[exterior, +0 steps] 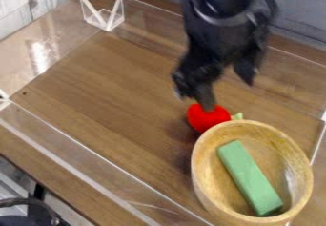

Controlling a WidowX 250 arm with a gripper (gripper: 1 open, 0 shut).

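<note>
A dark, motion-blurred gripper [219, 89] hangs over the upper middle of the camera view, its fingers open and pointing down just above a red object [204, 118] with a small green tip, like a pepper or strawberry. The red object lies on the wooden floor just behind a light wooden bowl [209, 191]. Inside the bowl lies a long green block [250, 177]. Whether the fingers touch the red object cannot be told through the blur.
The wooden surface [102, 96] is clear to the left. A clear plastic bracket [102, 15] stands at the back left, and transparent walls edge the area.
</note>
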